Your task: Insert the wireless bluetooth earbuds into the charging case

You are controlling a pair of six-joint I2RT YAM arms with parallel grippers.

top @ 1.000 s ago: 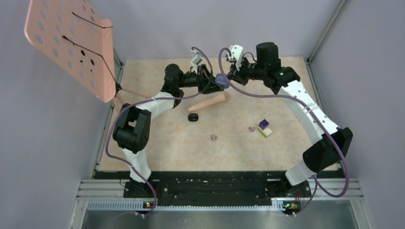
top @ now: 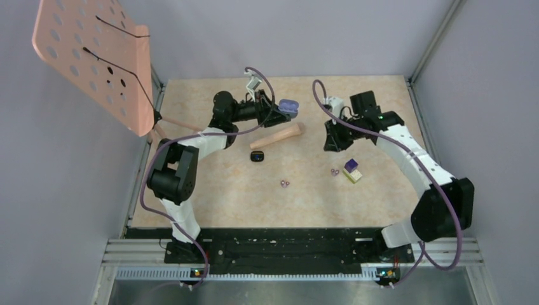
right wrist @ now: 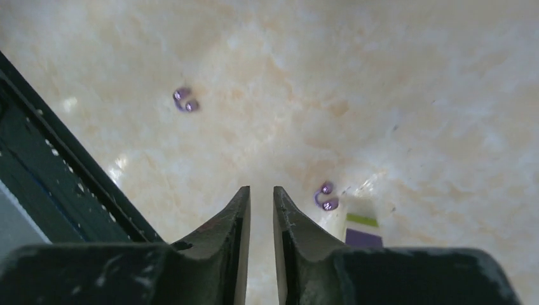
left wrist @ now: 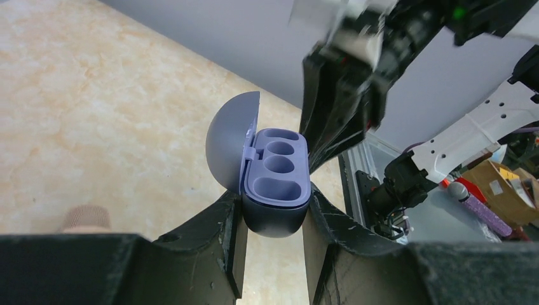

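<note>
A lavender charging case (left wrist: 275, 178) with its lid up and empty slots hangs in my left gripper, which is shut on it, above the table's back-middle (top: 203, 190). My right gripper is part open with nothing between its fingers, down and right of the case in the top view, pointing at the table. Two small purple clip-on earbuds lie on the table: one near the middle front (top: 285, 183), the other (right wrist: 327, 198) farther right, beside some small blocks (top: 353, 175).
A pink-beige microphone (top: 276, 136) lies below the case, with a small black box (top: 257, 156) in front of it. A pink perforated panel (top: 95, 57) stands at the back left. The front middle of the table is mostly clear.
My right gripper has moved away from the case, towards the front of the table and the earbuds. My left gripper with the case has shifted slightly left.
</note>
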